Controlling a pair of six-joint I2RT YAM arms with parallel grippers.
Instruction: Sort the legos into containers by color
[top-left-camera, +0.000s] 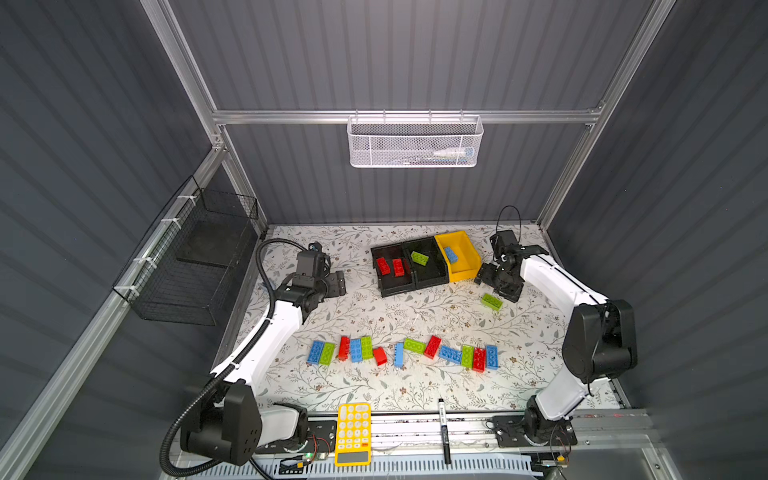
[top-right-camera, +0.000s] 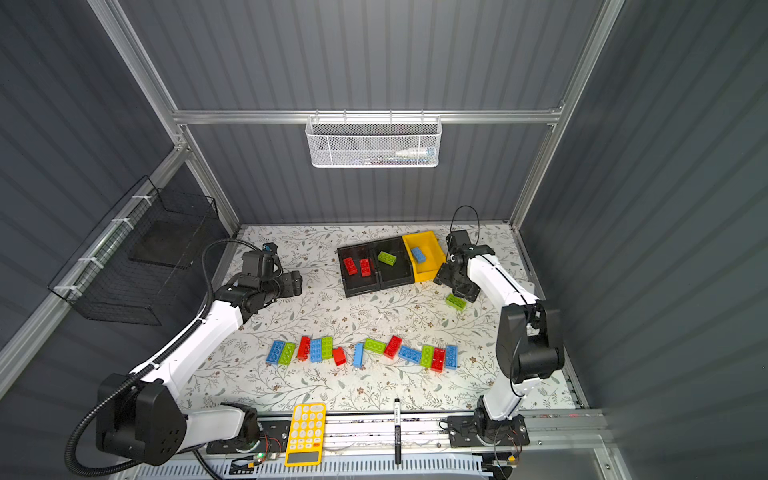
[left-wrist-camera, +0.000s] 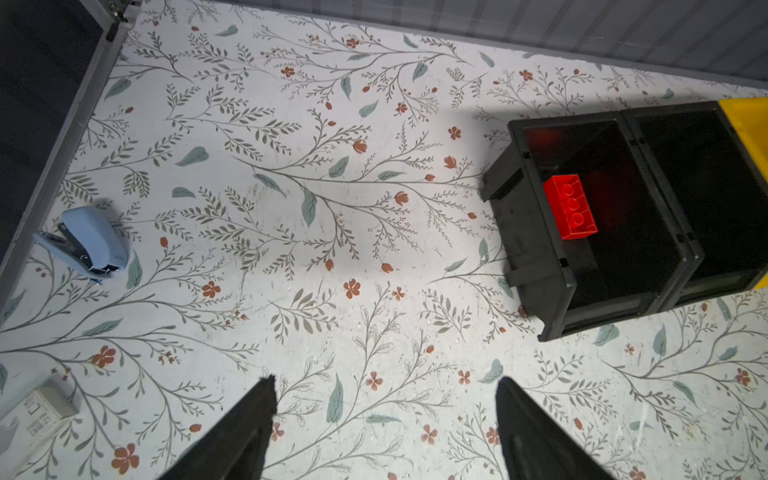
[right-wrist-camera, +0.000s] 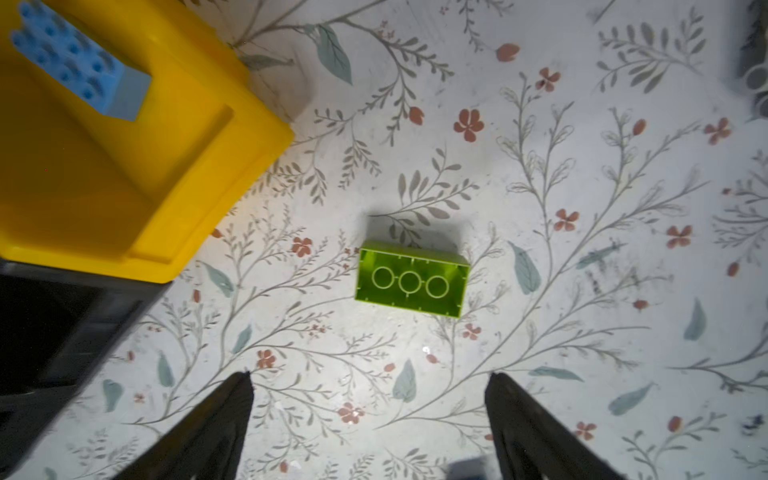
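A green brick (right-wrist-camera: 410, 280) lies on the table with its hollow underside up, just in front of the yellow bin (top-left-camera: 465, 269). Above the table by that brick, my right gripper is open and empty. My left gripper, also open and empty, is over bare table left of the bins. Two red bricks (top-left-camera: 383, 266) rest in the left black bin (top-left-camera: 389, 289), a green brick (top-left-camera: 419, 258) in the middle black bin (top-left-camera: 433, 279), and a blue brick (right-wrist-camera: 80, 62) in the yellow one. Several bricks, such as a red brick (top-left-camera: 432, 346), form a row nearer the front.
At the far left of the left wrist view is a blue stapler (left-wrist-camera: 94, 240), with a pale box (left-wrist-camera: 36, 424) nearer the front. A calculator (top-left-camera: 353, 432) and a marker (top-left-camera: 444, 432) lie at the front edge. Free table spreads between the bins and the brick row.
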